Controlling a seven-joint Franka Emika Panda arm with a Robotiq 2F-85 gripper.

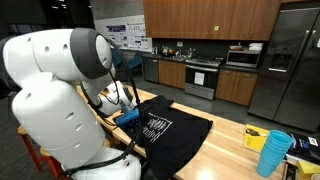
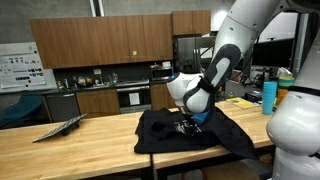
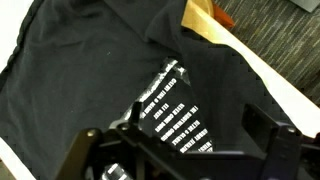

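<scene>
A black garment (image 1: pixel 182 136) with white print lies spread on the wooden table, and its folds reach the table's edge in the wrist view. Rows of white lettering on the cloth (image 3: pixel 95 65) show close below my gripper, whose dark fingers stand wide apart at the bottom of that view. The fingers are open, with no cloth visibly pinched between them. In exterior view 2, the white arm (image 2: pixel 190 92) reaches down over the cloth (image 2: pixel 150 130); the fingertips are too small there to judge contact.
A stack of blue cups (image 1: pixel 272 153) stands at the table's right end, near a yellow item (image 1: pixel 256 138). Bare wood (image 2: pixel 75 145) is free left of the cloth in exterior view 2. Kitchen cabinets stand well behind.
</scene>
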